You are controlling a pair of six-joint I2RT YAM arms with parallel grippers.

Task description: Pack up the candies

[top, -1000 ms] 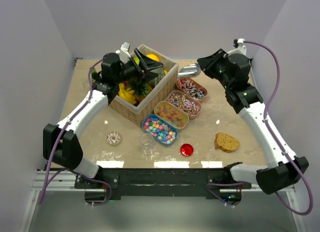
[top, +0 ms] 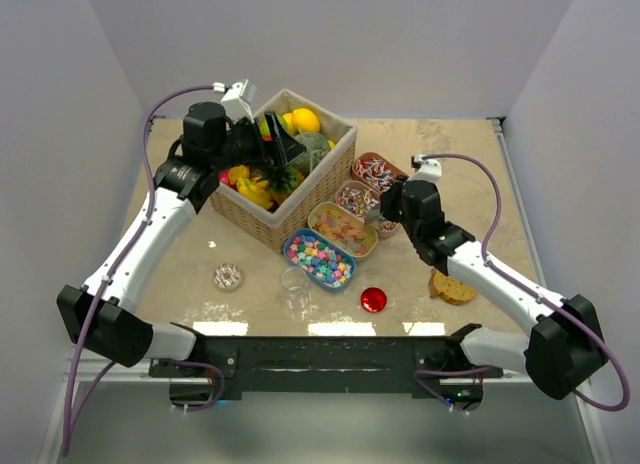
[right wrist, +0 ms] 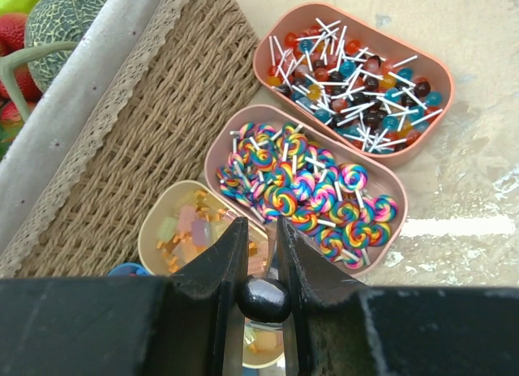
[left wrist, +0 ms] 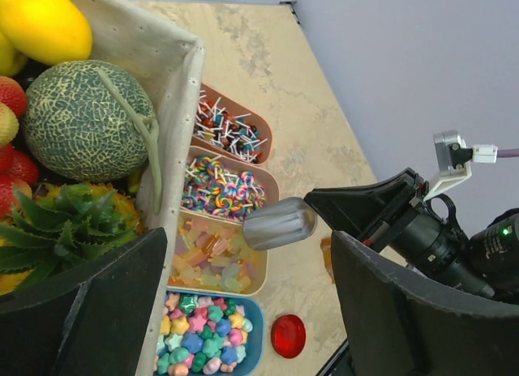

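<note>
My right gripper [top: 394, 200] is shut on the handle of a metal scoop [left wrist: 280, 224], whose dark round handle end [right wrist: 264, 300] shows between the fingers. In the left wrist view the scoop's bowl hangs beside the gummy and swirl-lollipop tubs; whether it touches candy cannot be told. Swirl lollipops [right wrist: 293, 190] fill a pink tub, gummies [left wrist: 203, 258] a cream one, star-shaped candies [top: 318, 258] a blue one, and ball lollipops [right wrist: 365, 92] a salmon one. A clear glass jar [top: 297, 288] stands near the front. Over the fruit basket, my left gripper [top: 284, 137] is open and empty.
The woven basket [top: 240, 216] of fruit borders the tubs on the left. A red lid [top: 373, 300] lies right of the jar, bread [top: 453, 286] farther right, and a donut [top: 228, 277] to the left. Bare table [top: 470, 184] stretches along the right.
My right gripper has come down and toward the front with the scoop, from above the ball lollipops to the lower tubs. The left arm has shifted slightly left, still open over the basket.
</note>
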